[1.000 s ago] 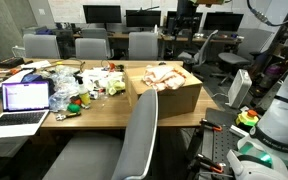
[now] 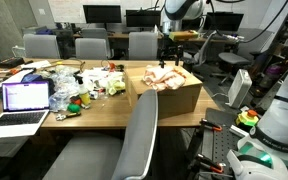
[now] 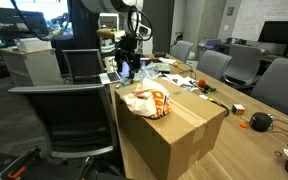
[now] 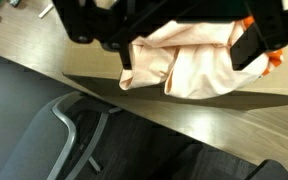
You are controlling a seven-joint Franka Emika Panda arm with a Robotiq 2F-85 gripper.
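A pale peach cloth with orange patches (image 2: 164,77) lies crumpled on a large cardboard box (image 2: 180,101). In exterior view 2 the same cloth (image 3: 147,99) is spread near one edge of the box top. My gripper (image 2: 168,56) hangs over the cloth, pointing down, apparently apart from it. From the wrist, the dark fingers (image 4: 267,28) stand wide apart with cloth (image 4: 199,70) visible below and between them. Nothing appears held, and the gripper looks open.
An open laptop (image 2: 20,108) sits at the table's left end. Bags, bottles and small items clutter the table's middle (image 2: 84,88). Office chairs (image 2: 136,140) stand close in front of the table and box. Part of the box top beside the cloth is bare.
In exterior view 1 my arm has come down and to the left, bringing the gripper from high above to just over the cloth. The cloth and box look unchanged.
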